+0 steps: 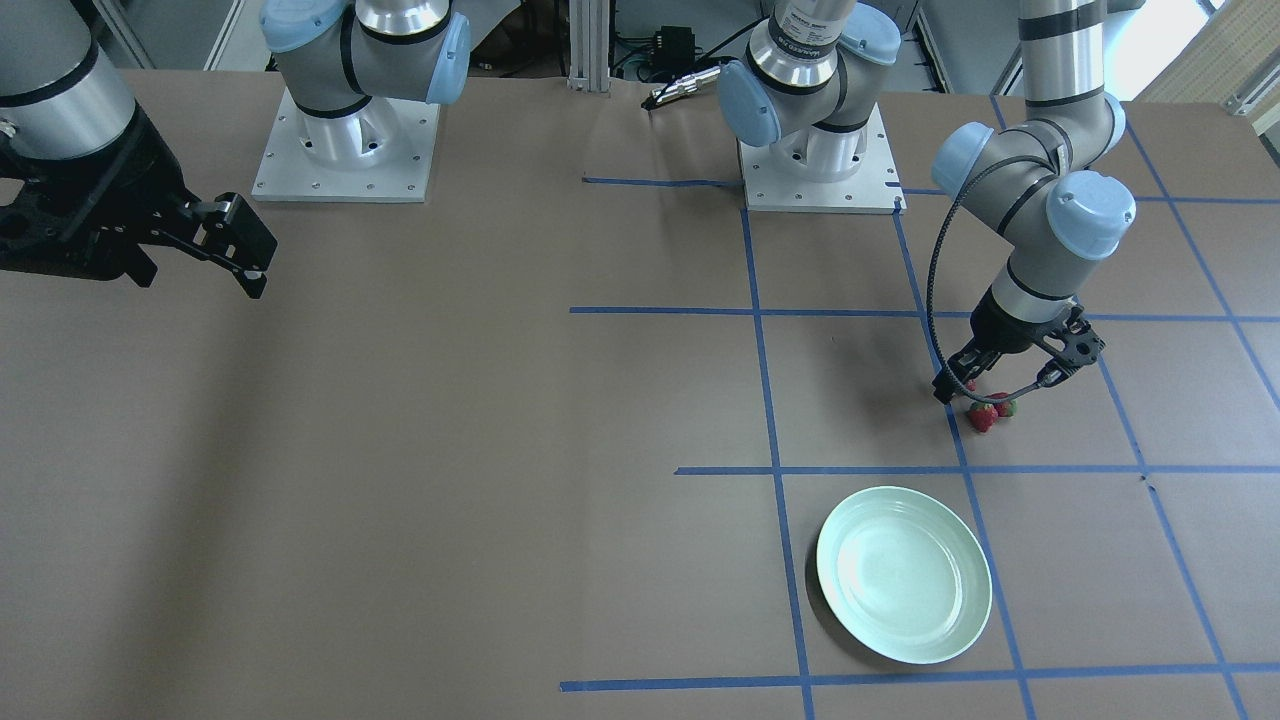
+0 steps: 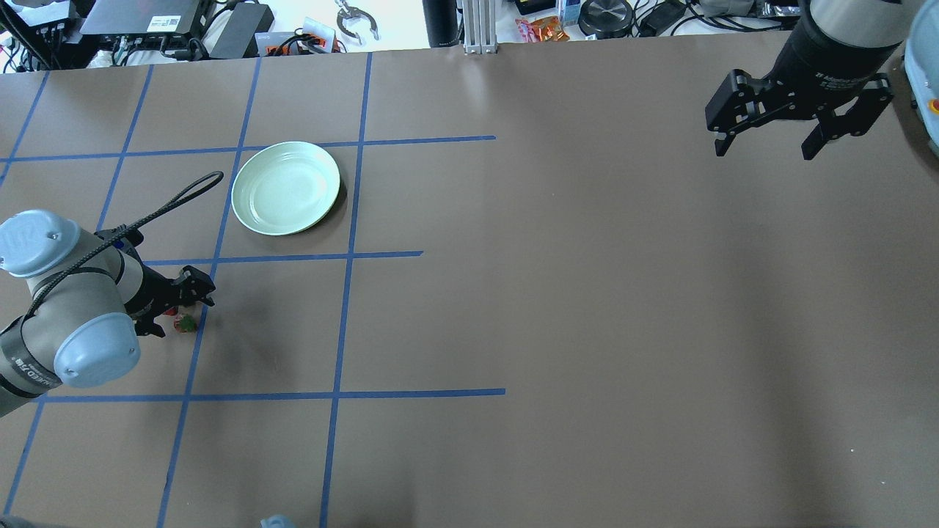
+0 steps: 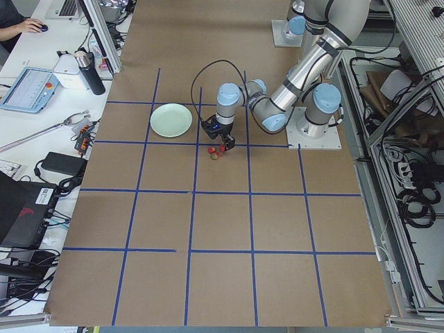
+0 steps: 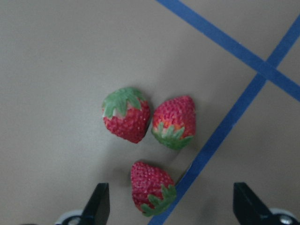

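Three red strawberries with green leaves lie on the brown table. In the left wrist view, one berry (image 4: 126, 117) sits side by side with another berry (image 4: 174, 119); a third (image 4: 150, 185) lies lower, on or beside a blue tape line, between the fingertips of my gripper, which is open around it with a wide gap. In the front view my gripper (image 1: 966, 374) is low over the berries, partly hiding them. A pale green round plate (image 1: 902, 576) rests empty toward the front, apart from the strawberries.
Another arm's black gripper (image 2: 797, 105) hangs at the top view's upper right. The two arms' bases (image 1: 768, 192) stand at the back. The table is taped in a blue grid, and most of it is clear.
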